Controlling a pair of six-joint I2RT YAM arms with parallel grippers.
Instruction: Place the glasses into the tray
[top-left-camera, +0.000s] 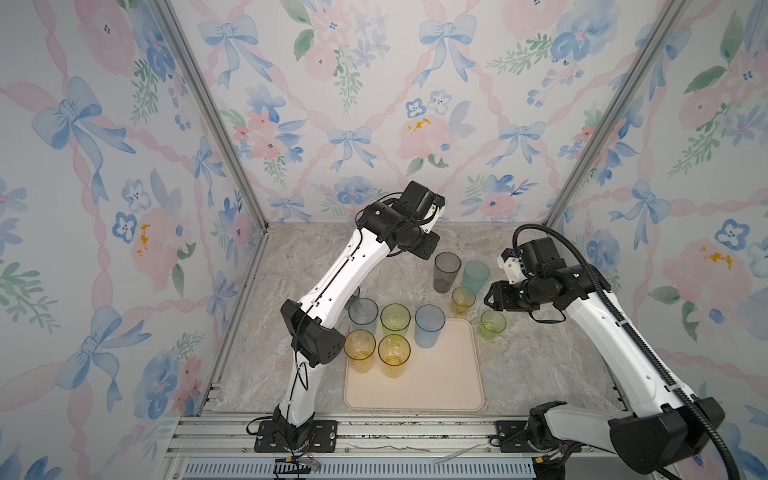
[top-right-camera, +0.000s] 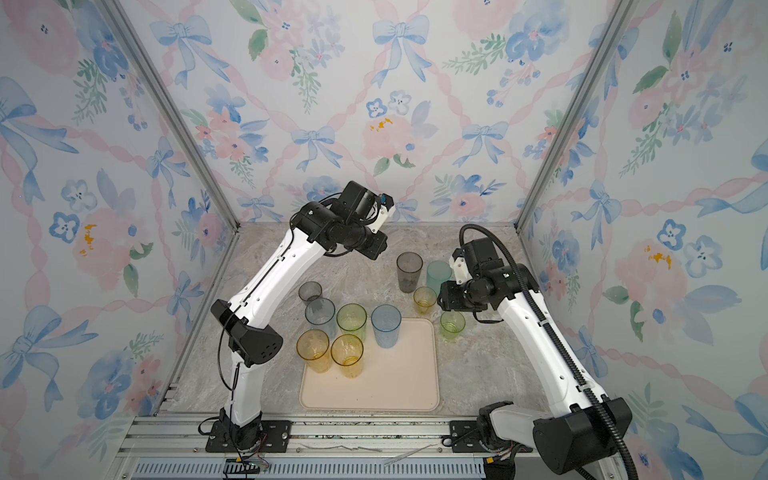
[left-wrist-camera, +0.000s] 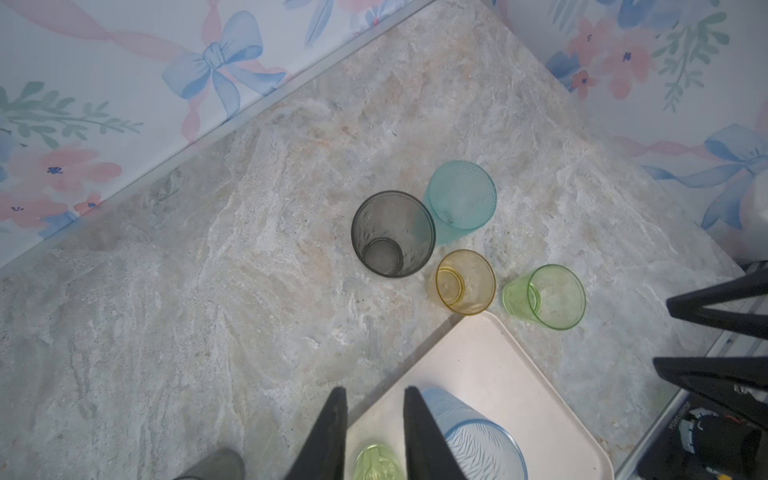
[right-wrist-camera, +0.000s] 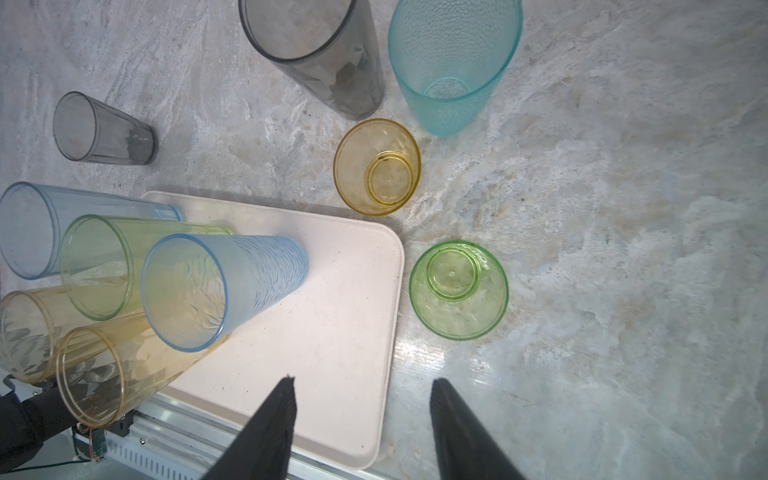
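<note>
The pink tray (right-wrist-camera: 344, 320) holds several tall glasses on its left side: a textured blue glass (right-wrist-camera: 264, 276), a green glass (right-wrist-camera: 172, 236), a pale blue one (top-left-camera: 364, 314) and two amber ones, including a front amber glass (top-left-camera: 393, 357). Outside it, on the table, stand a tall grey glass (left-wrist-camera: 393, 233), a teal glass (left-wrist-camera: 461, 194), a small yellow glass (left-wrist-camera: 465, 281), a small green glass (left-wrist-camera: 552, 296) and a small grey glass (right-wrist-camera: 108, 132). Raised above the tray's back edge, my left gripper is partly open and empty. My right gripper stands open, empty, near the small green glass.
Bare table (left-wrist-camera: 200, 320) stretches behind and left of the tray. The tray's front right part is empty. Wallpapered walls (top-left-camera: 352, 96) close off the back and sides. The tall grey, teal and small yellow glasses stand close together.
</note>
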